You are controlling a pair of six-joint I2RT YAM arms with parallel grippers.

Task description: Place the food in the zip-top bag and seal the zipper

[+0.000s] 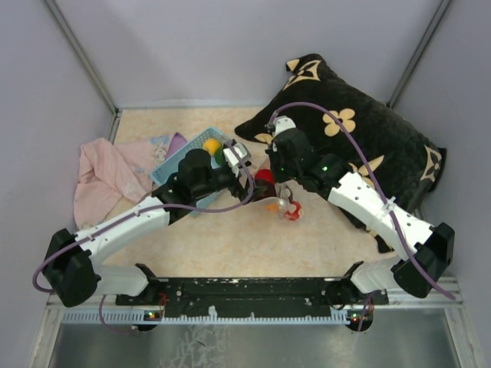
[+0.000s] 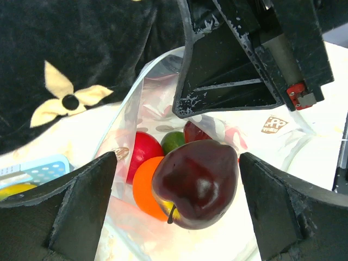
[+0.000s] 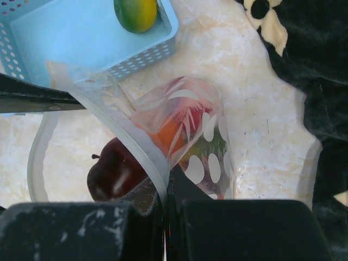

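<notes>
The clear zip top bag stands with its mouth spread wide. My right gripper is shut on its rim, which runs between the fingers. In the left wrist view, a dark purple fruit with a short stem rests at the bag's mouth. My left gripper is open around it, one finger on each side; whether they touch it is unclear. Behind that fruit, inside the bag, show an orange fruit, a red one, a green one and a dark red one.
A light blue basket at the back left holds a yellow fruit and a green one. Left of it lies a pink cloth. The black flowered cushion fills the back right. The table's front is clear.
</notes>
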